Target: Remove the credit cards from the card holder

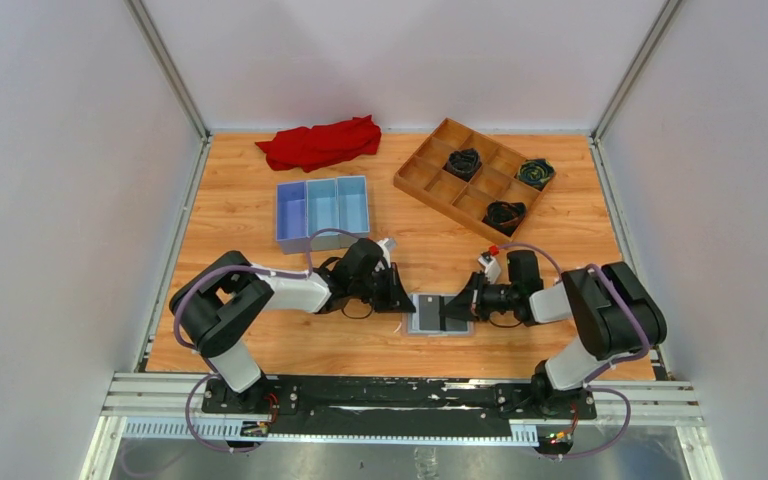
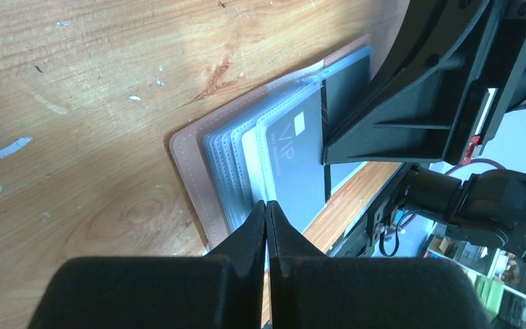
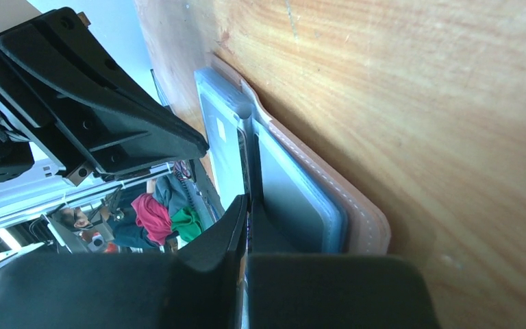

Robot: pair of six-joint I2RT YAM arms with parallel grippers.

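The card holder point(image 1: 430, 327) lies spread open on the table between my two arms, with stitched clear sleeves and a pale backing. In the left wrist view a grey card point(image 2: 291, 152) marked VIP sits in a sleeve, beside a white edge. My left gripper is shut at the near edge of that sleeve; whether a thin edge is pinched does not show. The right gripper is also shut, its tips down at the dark middle gap of the holder point(image 3: 363, 219). Nothing can be made out between its fingers.
A three-part blue tray point(image 1: 322, 212) stands behind the left arm, a red cloth point(image 1: 325, 145) behind that. At the back right is a wooden divided box point(image 1: 438, 198) holding several dark rolled items. Bare table lies in front of the holder.
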